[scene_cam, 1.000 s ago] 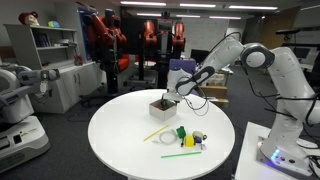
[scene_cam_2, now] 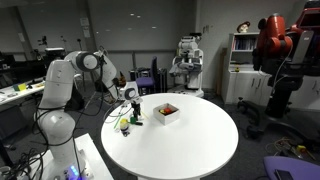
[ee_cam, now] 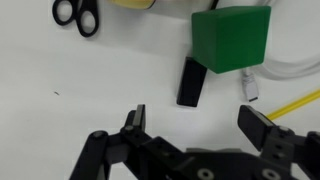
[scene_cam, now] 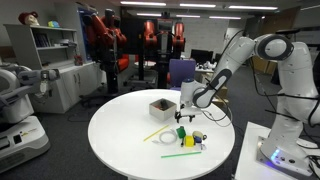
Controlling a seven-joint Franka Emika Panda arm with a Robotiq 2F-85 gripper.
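Note:
My gripper is open with nothing between its fingers. In the wrist view a small black bar-shaped object [ee_cam: 191, 82] lies on the white table just ahead of the fingers, its upper end by a green block [ee_cam: 230, 40]. From the first exterior view, the gripper [scene_cam: 181, 118] hangs over the table to the right of the grey box [scene_cam: 162, 107], with the green block [scene_cam: 181, 132] nearer the front. The second exterior view shows colored items inside the box [scene_cam_2: 166, 114].
Around the block lie black scissors [ee_cam: 77, 14], a white cable plug [ee_cam: 249, 86] and a yellow stick [ee_cam: 297, 104]. A yellow item [scene_cam: 188, 141], a mug [scene_cam: 198, 136] and a green stick [scene_cam: 181, 155] occupy the front right. The table's left side [scene_cam: 115, 130] is bare.
My arm has swung from above the box toward the right and front, and the gripper is now close to the loose items. The box and the table items look unmoved.

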